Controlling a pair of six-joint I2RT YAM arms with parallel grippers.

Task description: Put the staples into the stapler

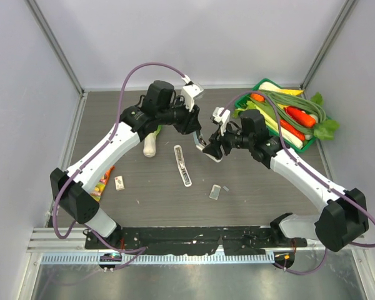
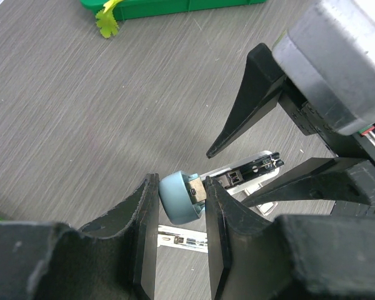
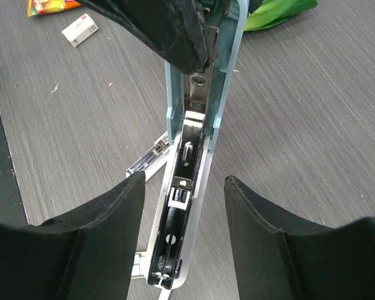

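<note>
A light-blue and white stapler (image 2: 180, 199) hangs above the table, opened out, with my left gripper shut on its blue cover end. Its dark magazine channel (image 3: 186, 153) and white base slope down away from the cover in the right wrist view. My right gripper is open, one finger on either side of the magazine and base, with gaps showing on both sides. In the top view the right gripper (image 1: 211, 150) covers part of the lower end. Whether staples lie in the channel I cannot tell.
A long white piece with a metal strip (image 1: 182, 165) lies on the table. A small white box (image 1: 119, 183), a pale rectangular piece (image 1: 215, 192) and a tiny piece (image 1: 225, 188) lie apart. A green vegetable basket (image 1: 239, 102) stands back right. The front table is mostly clear.
</note>
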